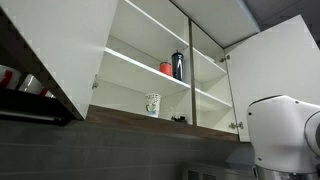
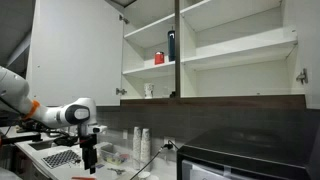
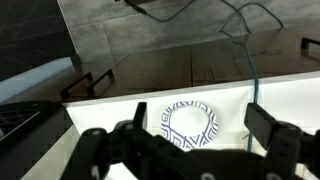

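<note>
In exterior view 2 my gripper [image 2: 88, 158] hangs at the left, low over the white counter [image 2: 55, 160]. The wrist view shows the gripper with its fingers spread wide and nothing held between them. Below and between those fingers lies a white round thing with a dark patterned ring [image 3: 189, 124], perhaps a dish, on a pale surface. Its lower edge is partly hidden by the gripper.
Open cabinet shelves hold a red can [image 1: 166, 68], a dark bottle [image 1: 178, 66] and a patterned cup [image 1: 153, 104]. Stacked cups [image 2: 146, 147] stand along the back wall. A black appliance [image 2: 250, 150] occupies the right. A cable [image 3: 252, 70] crosses the wrist view.
</note>
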